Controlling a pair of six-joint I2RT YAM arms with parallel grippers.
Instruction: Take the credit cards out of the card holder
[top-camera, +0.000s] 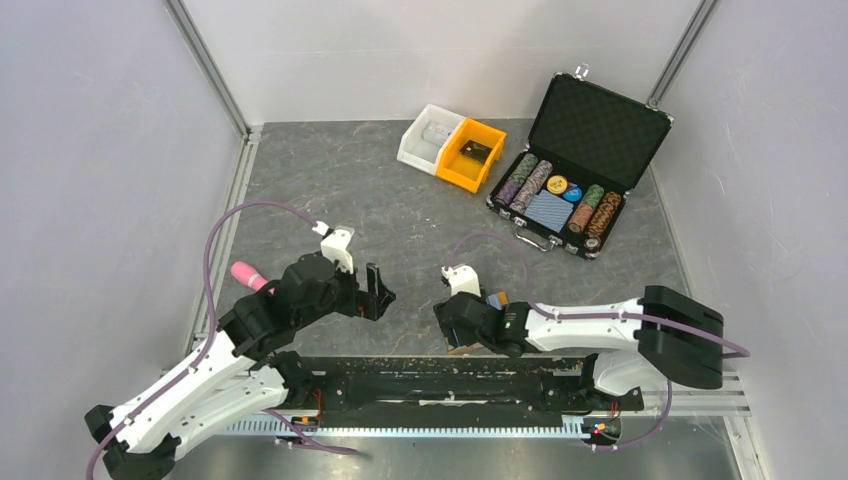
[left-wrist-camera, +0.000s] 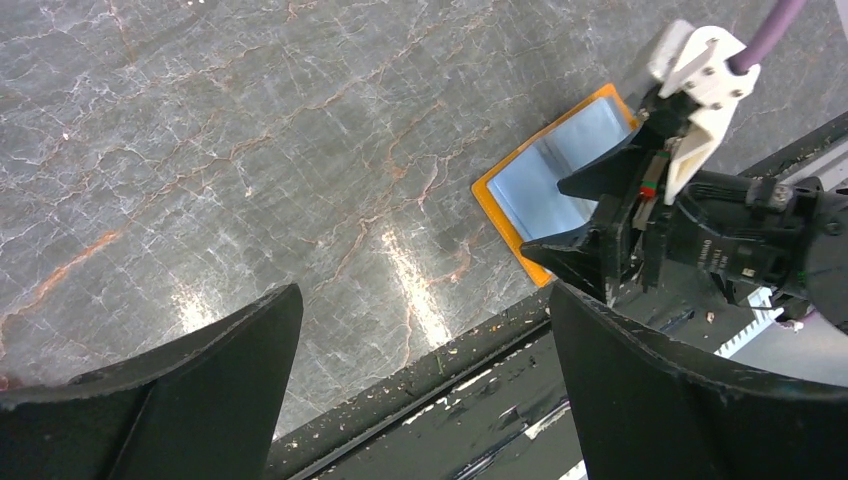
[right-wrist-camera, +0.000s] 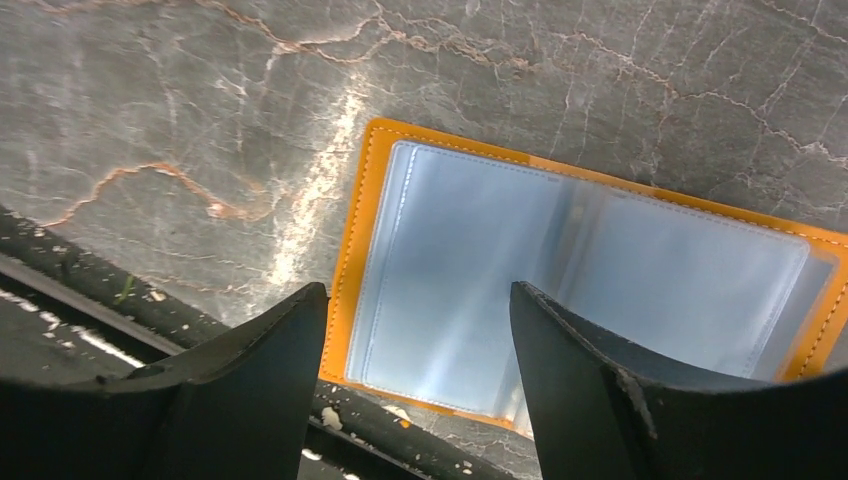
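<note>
The card holder (right-wrist-camera: 455, 275) lies spread open on the table, with pale blue clear pockets and a stitched orange border. No card can be made out in the pockets that show. Over its left part hovers my right gripper, fingers apart and empty; whether the fingertips touch the holder I cannot tell. From the left wrist view, the holder (left-wrist-camera: 540, 190) is partly covered by the right gripper's fingers (left-wrist-camera: 600, 180). To the left of it, my left gripper (top-camera: 382, 290) is open above bare table, nothing between its fingers.
White (top-camera: 408, 150) and orange (top-camera: 462, 180) bins stand at the back, with a dark card-like item (top-camera: 476, 151) in the orange one. An open poker-chip case (top-camera: 600, 130) sits at back right. A pink object (top-camera: 247, 274) lies left. Mid-table is clear.
</note>
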